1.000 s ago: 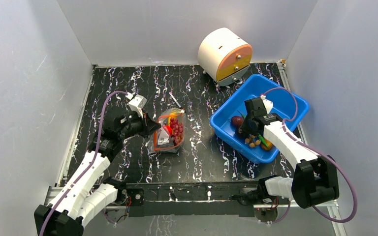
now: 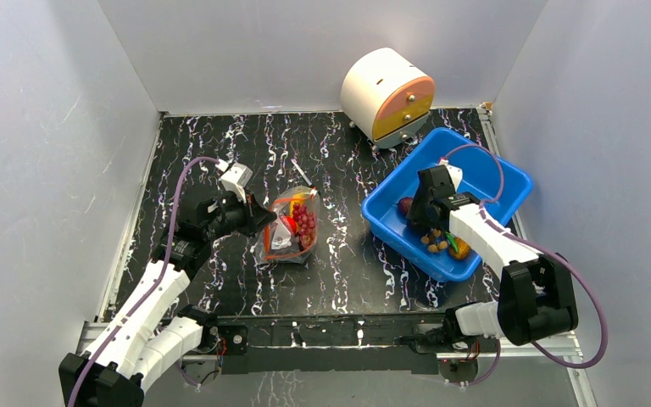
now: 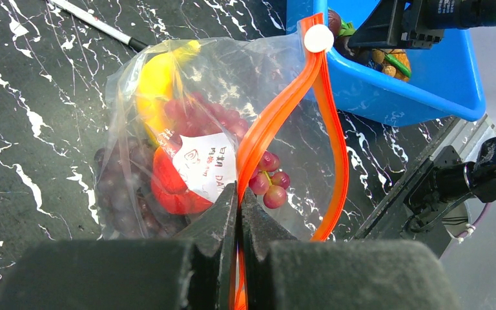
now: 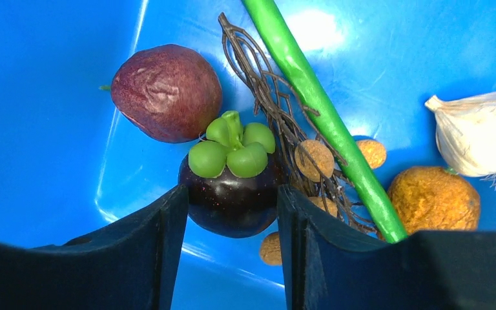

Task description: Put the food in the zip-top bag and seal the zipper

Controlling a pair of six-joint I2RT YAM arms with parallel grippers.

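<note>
The clear zip bag (image 2: 292, 225) with orange zipper (image 3: 278, 103) holds grapes (image 3: 270, 187), a yellow item (image 3: 155, 77) and a red one (image 3: 168, 181). My left gripper (image 2: 267, 219) is shut on the bag's zipper edge. In the blue bin (image 2: 496, 195), my right gripper has its fingers at either side of a dark purple mangosteen (image 4: 229, 200) with green cap; whether they press on it I cannot tell. Beside it lie a wrinkled purple fruit (image 4: 165, 90), a green bean-like item (image 4: 323, 110), garlic (image 4: 478, 132) and several brown pieces.
A marker (image 2: 302, 172) lies behind the bag. A small drawer cabinet (image 2: 386, 93) stands at the back, next to the bin. The table is clear between bag and bin and at the back left. Walls enclose the sides and back.
My right arm has shifted slightly within the bin, its wrist a little to the left compared with about a second ago. The left arm and bag are unchanged.
</note>
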